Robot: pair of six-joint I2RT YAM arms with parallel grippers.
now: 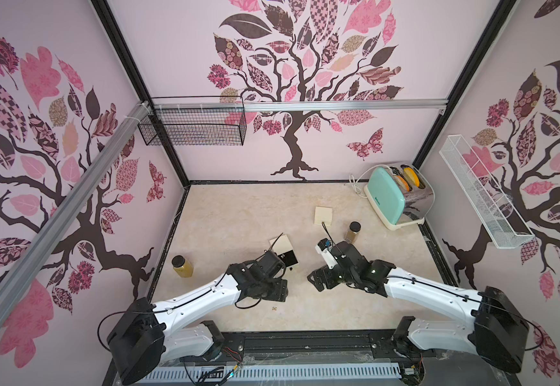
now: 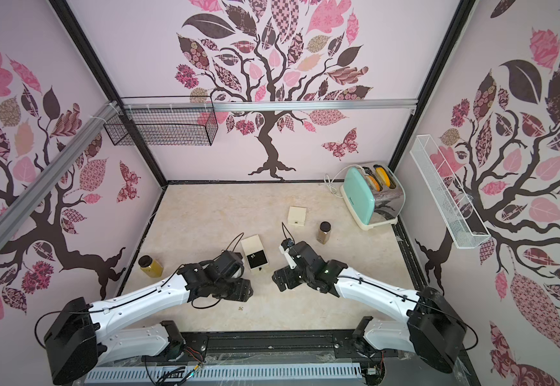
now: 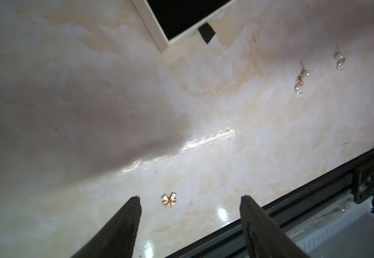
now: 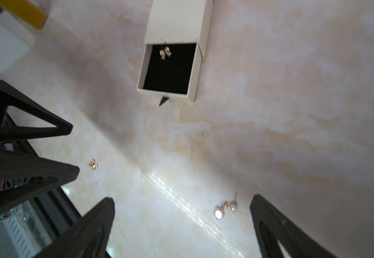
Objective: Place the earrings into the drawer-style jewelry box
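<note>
The cream jewelry box (image 4: 177,19) has its black-lined drawer (image 4: 167,73) pulled out, with a small gold earring (image 4: 165,52) inside. A gold bow-shaped earring (image 3: 169,199) lies on the table between the open fingers of my left gripper, seen from above in the left wrist view. Two pearl drop earrings (image 3: 301,80) (image 3: 340,60) lie to the right of the box. My right gripper stands open above the table, with a pearl earring (image 4: 225,207) between and beyond its fingertips in the right wrist view.
A black-lidded yellow jar (image 1: 183,267) stands at the left, a dark-capped jar (image 1: 352,233) and a small cream box (image 1: 323,216) behind the arms. A teal toaster-like rack (image 1: 384,196) fills the back right. The back left of the table is clear.
</note>
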